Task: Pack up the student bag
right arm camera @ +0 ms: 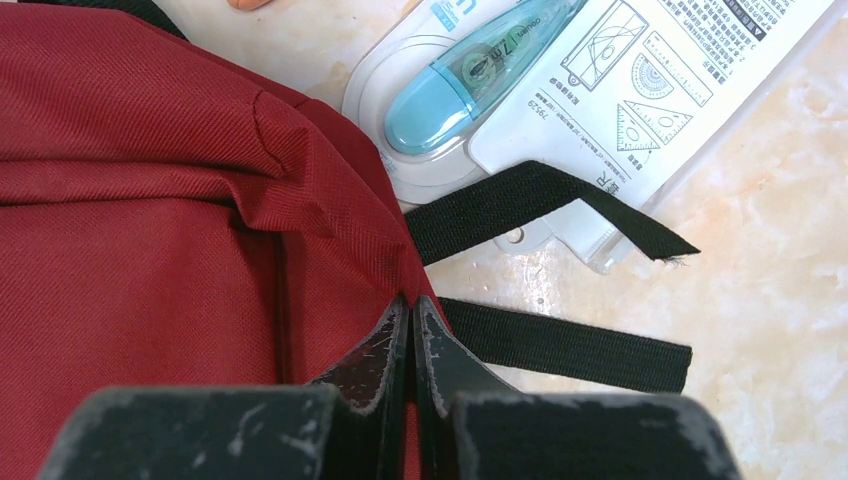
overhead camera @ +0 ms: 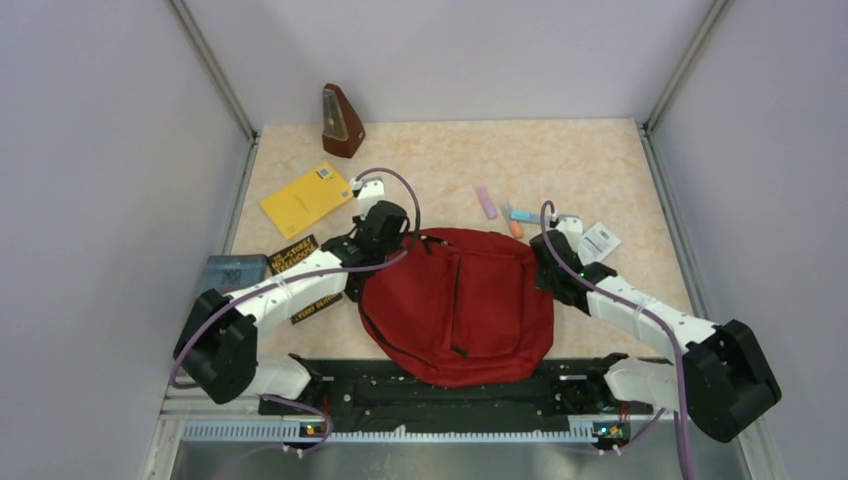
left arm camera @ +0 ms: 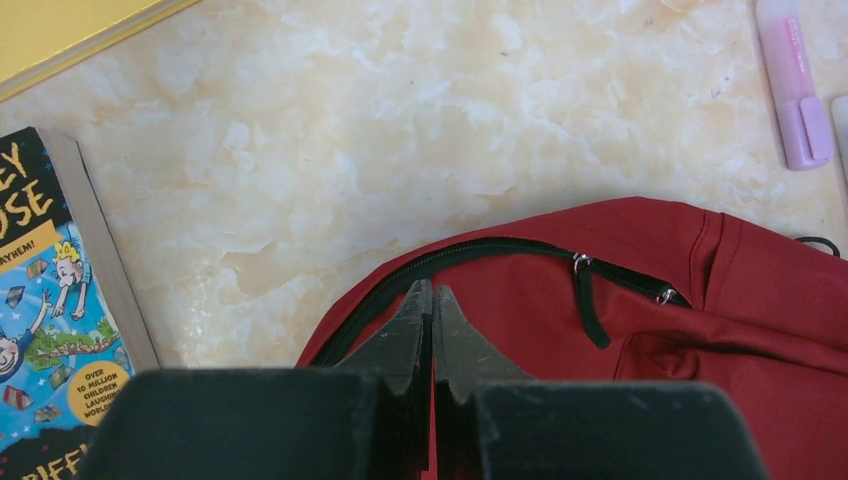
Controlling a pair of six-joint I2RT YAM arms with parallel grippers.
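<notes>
The red bag (overhead camera: pixel 490 290) lies flat at the front middle of the table. My left gripper is shut above its upper left part, nothing between the fingertips; a black zipper pull (left arm camera: pixel 592 310) and its slider lie to the right of those tips, apart from them. The zipper (left arm camera: pixel 450 252) curves along the bag's top left edge. At the bag's right side my right gripper is shut, with the red fabric drawn into a fold at its fingertips. Two black straps, an upper strap (right arm camera: pixel 500 205) and a lower strap (right arm camera: pixel 575 345), stick out there.
A yellow book (overhead camera: pixel 308 198), a comic book (left arm camera: pixel 50 300) and a dark book (overhead camera: pixel 228 275) lie left. A purple marker (overhead camera: pixel 486 201), a blue correction tape (right arm camera: pixel 435 105) and a ruler set pack (overhead camera: pixel 600 243) lie beyond the bag. A metronome (overhead camera: pixel 342 122) stands at the back left.
</notes>
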